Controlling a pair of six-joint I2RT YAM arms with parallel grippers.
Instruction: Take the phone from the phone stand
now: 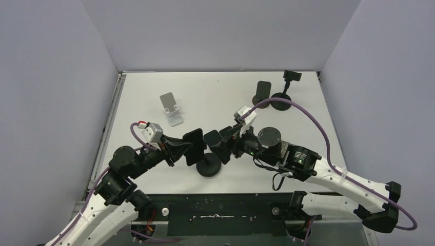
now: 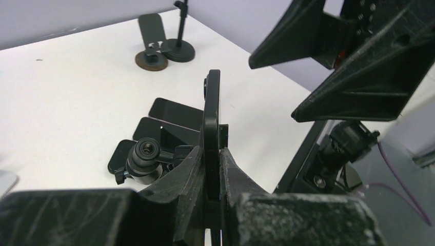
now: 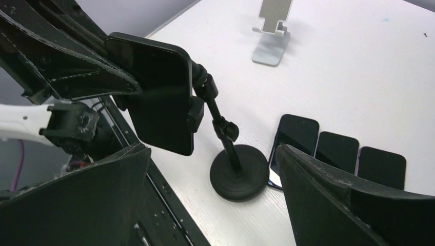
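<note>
A black phone (image 1: 194,147) stands upright at the front middle of the table, above the round base of the phone stand (image 1: 209,166). My left gripper is shut on the phone, which appears edge-on in the left wrist view. The right wrist view has the phone (image 3: 159,97) tight against the stand's arm (image 3: 208,89), with a small black block (image 3: 195,114) at its edge. Whether it is free of the holder cannot be told. My right gripper is open and empty, to the right of the phone and apart from it.
Three dark phones lie flat beside the stand base, one of them at the right end (image 3: 382,166). A grey stand (image 1: 171,108) is at the back left. Two more black stands, one bearing a dark plate (image 1: 263,90), occupy the back right. The back middle is free.
</note>
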